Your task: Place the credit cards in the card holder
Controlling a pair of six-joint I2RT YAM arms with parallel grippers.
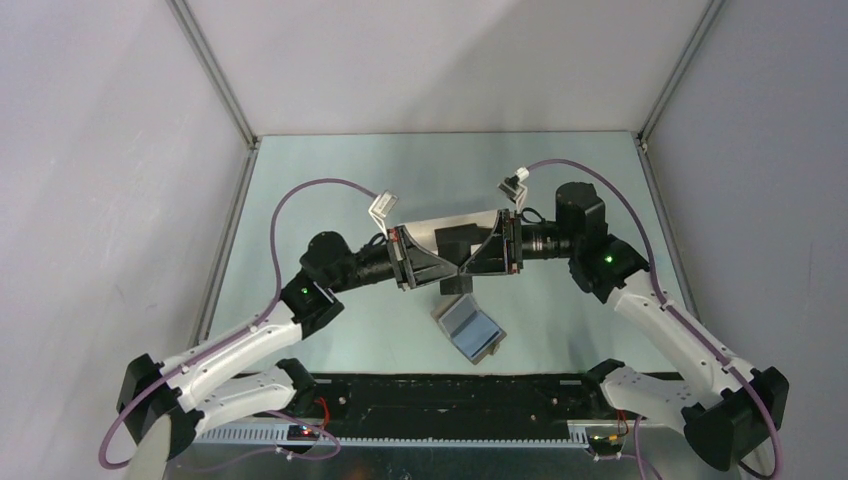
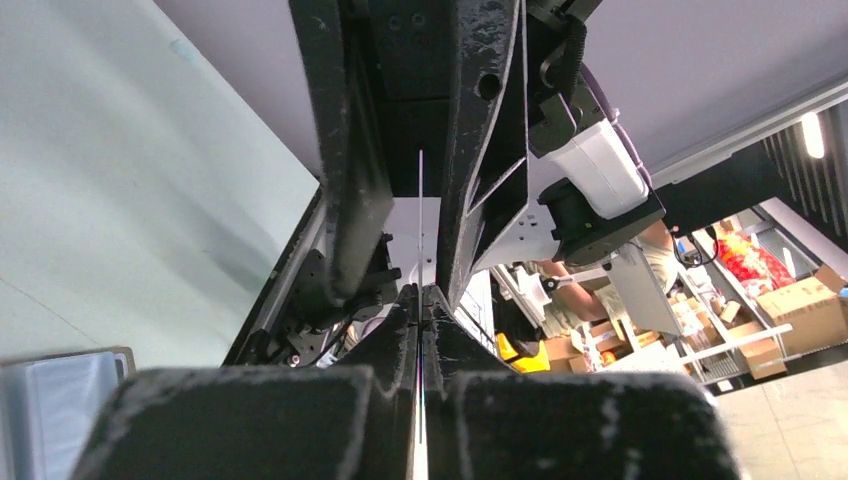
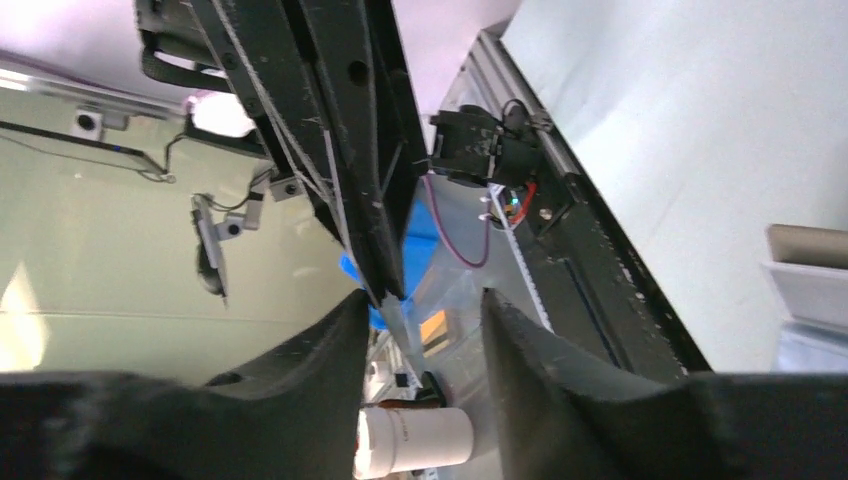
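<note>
A thin pale card stands between the two grippers, seen edge-on as a narrow line in the left wrist view. My left gripper [image 1: 452,270] is shut on it. From the right, my right gripper [image 1: 468,268] reaches the same card. In the right wrist view, the right fingers [image 3: 530,390] stand apart, with the card's edge [image 3: 405,335] in the gap between them. The card holder [image 1: 470,328], grey with a light blue inside, lies spread on the table below the card. Its corner [image 2: 70,400] also shows in the left wrist view.
Behind the grippers is bare tabletop. The pale tabletop [image 1: 300,200] is clear to both sides. The dark base rail [image 1: 450,400] runs along the front edge.
</note>
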